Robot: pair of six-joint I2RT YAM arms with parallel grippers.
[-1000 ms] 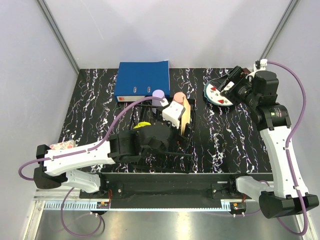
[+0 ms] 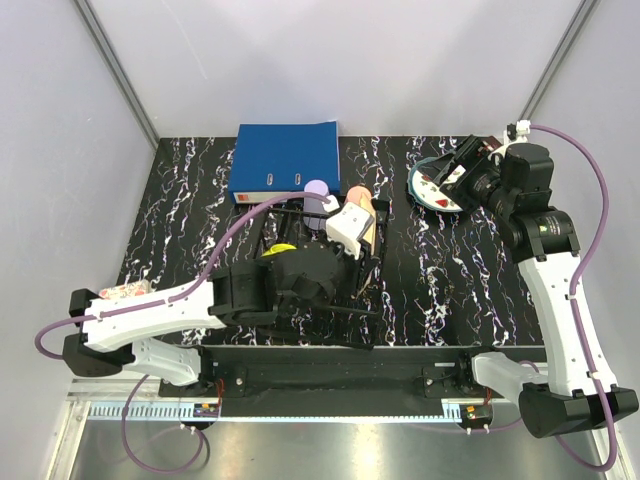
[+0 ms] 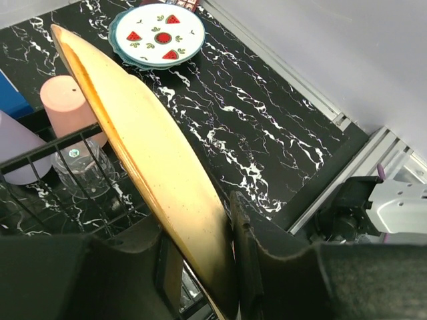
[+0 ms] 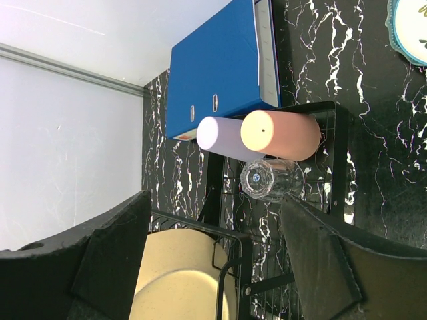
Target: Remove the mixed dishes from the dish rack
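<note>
A cream plate [image 3: 150, 137] stands steeply tilted at the dish rack [image 2: 340, 308], its edge running down between the fingers of my left gripper. Whether both fingers press on it cannot be made out. From above, my left gripper [image 2: 362, 275] is over the rack's right side, partly hiding the plate [image 2: 379, 225]. In the rack are a peach cup [image 4: 283, 135], a purple cup [image 4: 225, 135] and a clear glass [image 4: 272, 179]. A yellow dish [image 2: 280, 248] shows beside the left arm. My right gripper is open and empty.
Watermelon-patterned plates [image 3: 160, 35] lie stacked at the back right, close to the right gripper in the top view. A blue binder [image 2: 286, 160] lies flat behind the rack. Bare dark counter [image 2: 440, 290] extends to the rack's right.
The rack has shifted slightly left in the top view. My left gripper and the plate have changed angle a little. The right arm has barely moved.
</note>
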